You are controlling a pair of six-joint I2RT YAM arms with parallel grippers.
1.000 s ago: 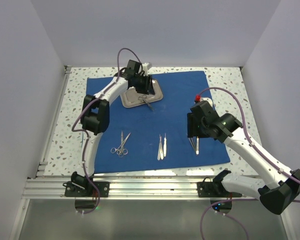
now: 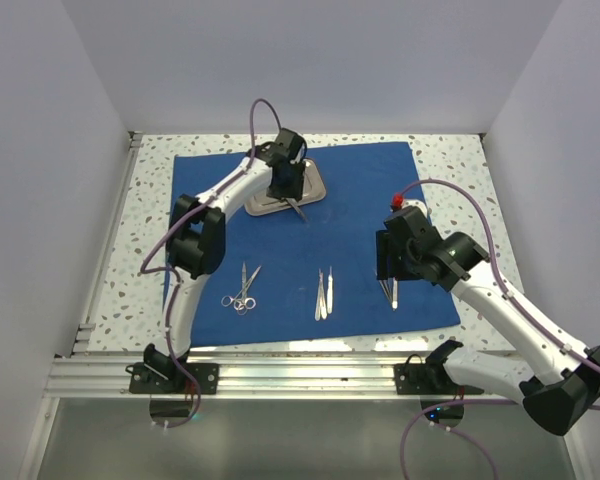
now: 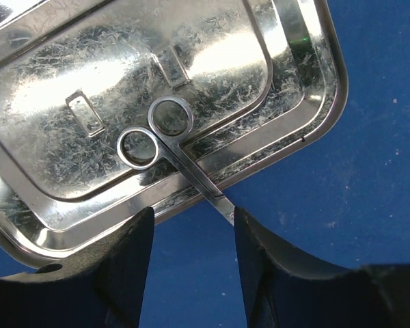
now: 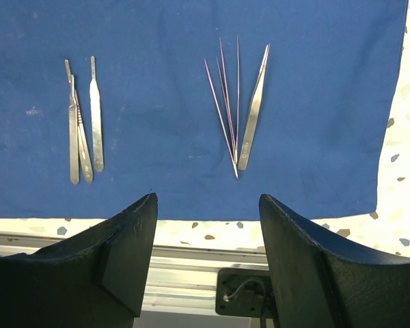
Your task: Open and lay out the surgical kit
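Observation:
In the left wrist view a ring-handled metal instrument [image 3: 190, 169] lies with its rings in the steel tray [image 3: 280, 164] and its shaft across the rim onto the blue cloth [image 3: 383, 137]. My left gripper is open above it, the shaft's far part running toward the right finger, where its tip is hidden. My right gripper hovers over the cloth's front right, fingers apart and nothing between them. Below it are thin needle-like tools [image 4: 225, 113] and tweezers [image 4: 253, 116], with slim handles [image 4: 96, 126] further left.
Scissor-like instruments [image 2: 243, 290] lie at the cloth's front left. Several slim handles [image 2: 324, 297] are near the front middle. Bare cloth [image 2: 355, 210] spreads between the tray and the right arm. A metal rail [image 2: 300, 365] runs along the front.
My left gripper came slightly closer to the front. My right arm moved slightly rightward. The laid-out tools stayed put.

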